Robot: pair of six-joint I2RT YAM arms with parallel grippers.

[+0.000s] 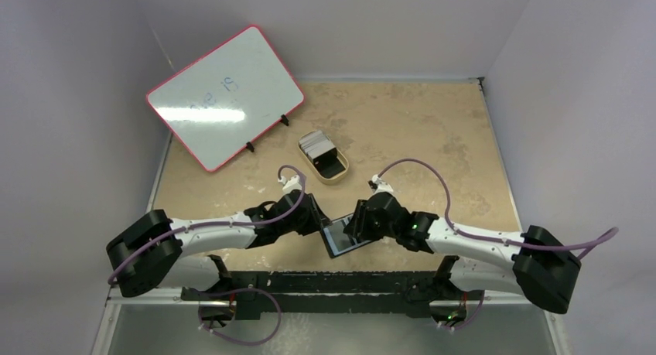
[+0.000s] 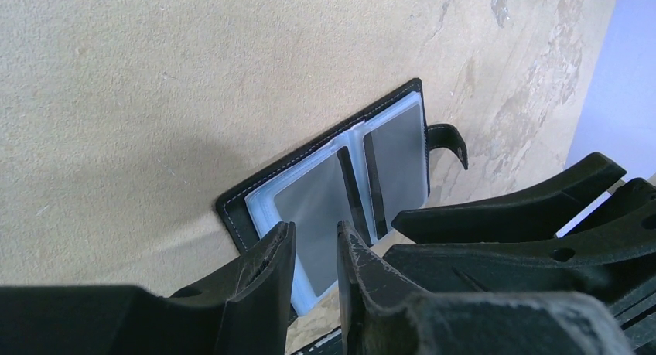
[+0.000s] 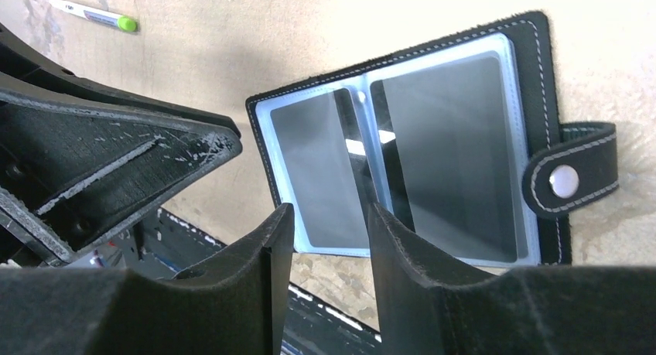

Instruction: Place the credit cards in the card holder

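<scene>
The black card holder [image 2: 317,216] lies open on the table between my grippers, its light blue sleeves with grey windows facing up and its strap [image 3: 572,169] to one side. My left gripper is over the holder's edge, fingers part open, nothing seen between them. My right gripper is over the holder too, fingers apart with nothing seen between them. Behind them, in the top view, grey cards [image 1: 316,144] stand in a beige tray [image 1: 340,175].
A whiteboard [image 1: 224,96] with clips lies at the back left. A green-capped marker [image 3: 97,15] shows in the right wrist view. The back right of the table [image 1: 425,123] is clear.
</scene>
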